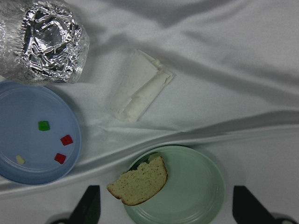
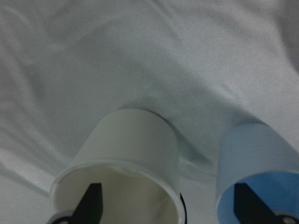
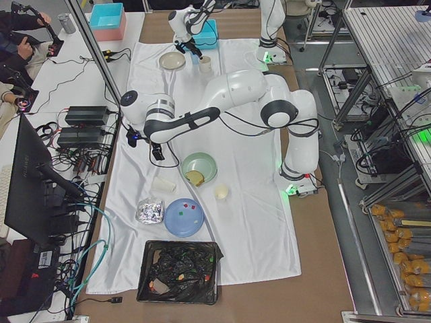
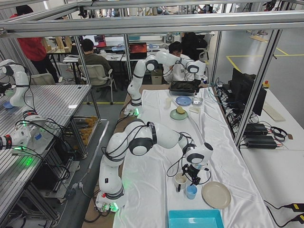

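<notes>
My left gripper hangs open above the cloth, over a green plate [image 1: 191, 186] with a bread slice [image 1: 140, 183], a blue plate [image 1: 32, 158] with small coloured pieces, a folded napkin [image 1: 140, 86] and a foil pack [image 1: 49, 42]. My right gripper is open low over a white mug [image 2: 131, 140] and a light-blue cup [image 2: 257, 149], one finger over each opening, nothing visibly held. In the camera right view a beige plate [image 4: 216, 199] lies beside them.
A black lined bin [image 3: 178, 245] stands at one end of the table, a blue tray [image 4: 194, 218] at the other. An aluminium frame post [image 3: 101, 67] runs along the side. Open cloth lies beside the green plate.
</notes>
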